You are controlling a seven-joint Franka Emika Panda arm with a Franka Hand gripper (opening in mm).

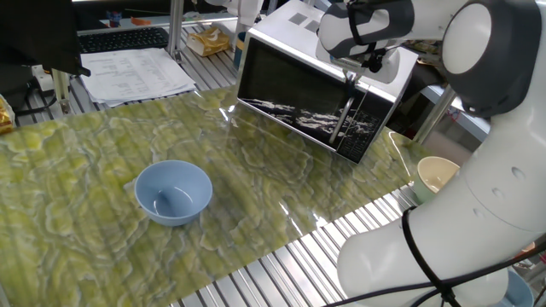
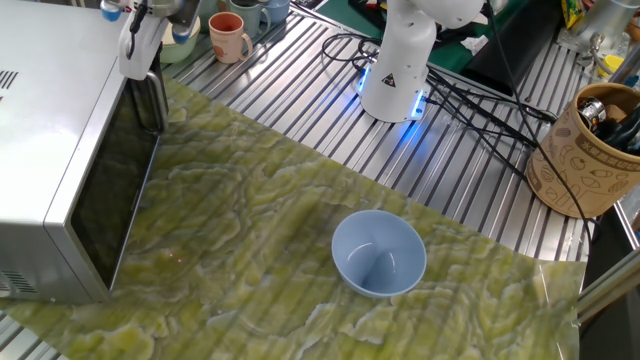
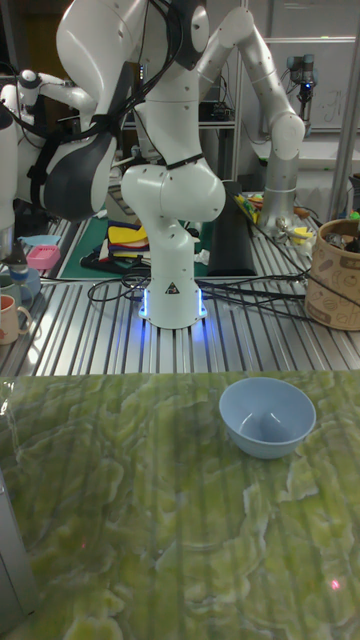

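A white microwave (image 1: 299,26) stands with its dark-fronted door (image 1: 286,89) closed and a vertical handle (image 1: 343,118) near the door's right side. At the top of that handle is my gripper (image 1: 351,77), pointing down from the arm. In exterior view 2 the gripper (image 2: 145,60) is beside the handle (image 2: 153,102) too; whether its fingers touch or surround it is unclear. A light blue bowl (image 1: 173,193) sits upright and empty on the green marbled mat (image 1: 77,213), well away from the gripper. Exterior view 3 shows the bowl (image 3: 267,417) but not the gripper.
Behind the arm a pale green bowl (image 1: 435,175) stands near the microwave. An orange mug (image 2: 229,38) is on the slatted table, and a brown utensil bucket (image 2: 580,155) stands at the far right. Between microwave and blue bowl the mat is clear.
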